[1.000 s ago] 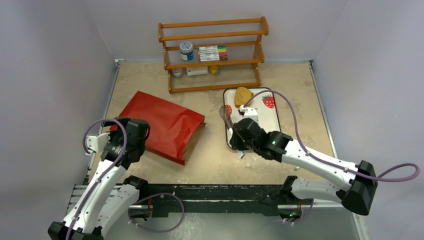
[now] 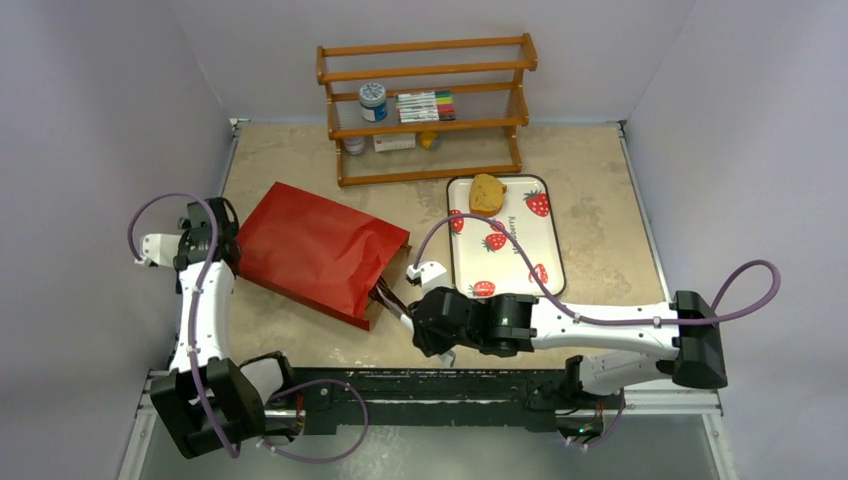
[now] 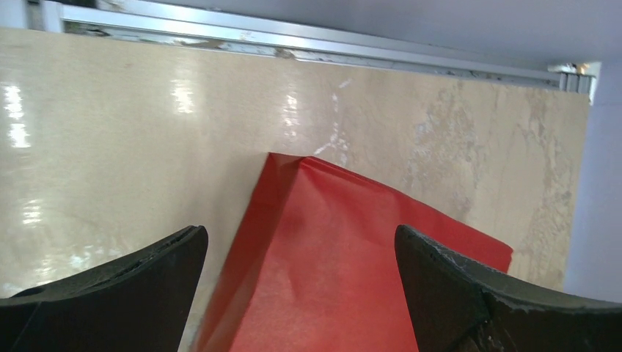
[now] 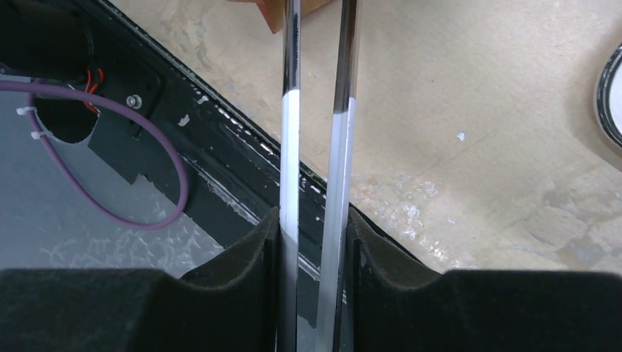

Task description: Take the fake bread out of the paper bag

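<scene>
A red paper bag [image 2: 320, 245] lies on its side on the table, its mouth facing right. Tongs [image 4: 335, 220] with white handles and dark metal arms are in my right gripper [image 2: 430, 330], shut on them; in the top view their tips reach into the bag's mouth. My left gripper [image 2: 215, 235] hangs over the bag's closed left end, open with nothing between its fingers; the left wrist view shows the bag's corner [image 3: 330, 242] between and beyond them. The bag's inside is hidden. A piece of bread [image 2: 487, 192] sits on the strawberry tray [image 2: 540, 240].
A wooden rack [image 2: 430, 175] with jars, markers and a box stands at the back. Bare table [image 2: 590, 160] shows at the back right and below the bag. The table's front edge runs under my right arm.
My right gripper has moved left and toward the front with the tongs, from over the tray to the bag's mouth. My left gripper has moved left toward the bag's closed end.
</scene>
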